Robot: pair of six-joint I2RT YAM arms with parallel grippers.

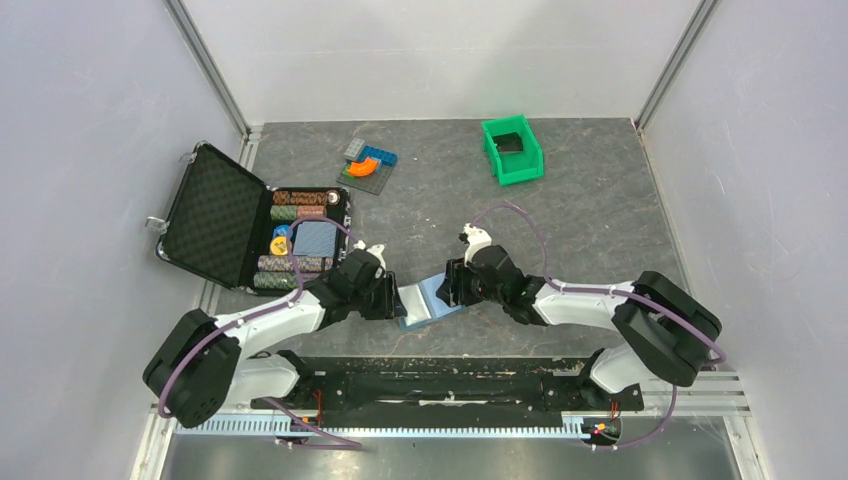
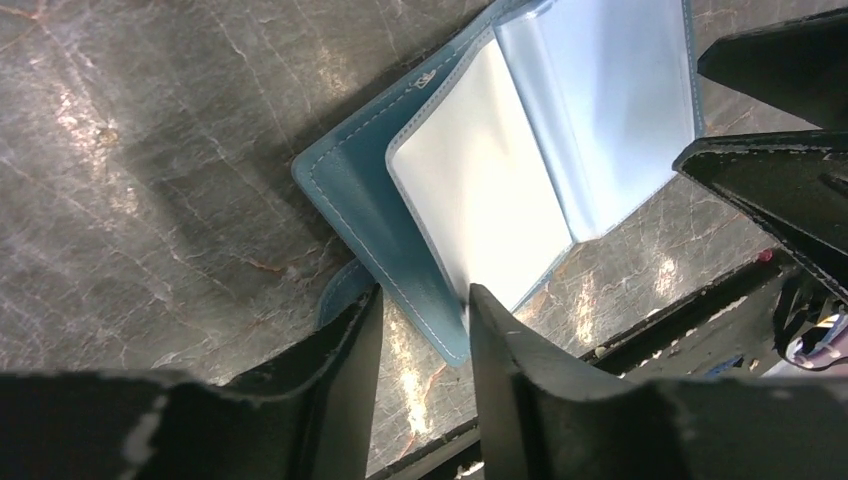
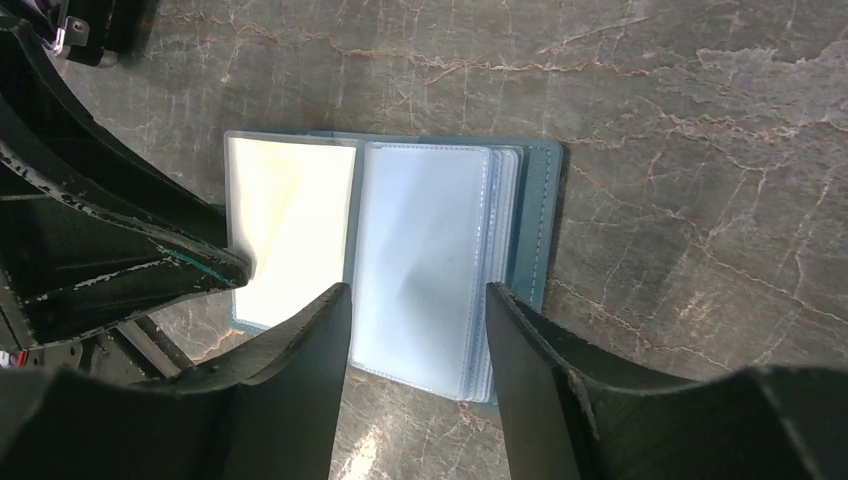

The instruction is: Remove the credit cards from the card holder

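Observation:
Between my two grippers the blue card holder lies spread open on the table. Its white page is on the left half, and a pale blue clear sleeve covers the right half. My left gripper is part open over the holder's left cover, one finger at the white page's edge; contact is unclear. Over the right half stands my right gripper, its fingers apart and nothing gripped between them. No loose card shows, and whether cards sit in the sleeves cannot be made out.
An open black case with poker chips stands on the left. Toy bricks and a green bin sit farther back. Bare table stretches behind the holder. Both hands are close together, with little room between them.

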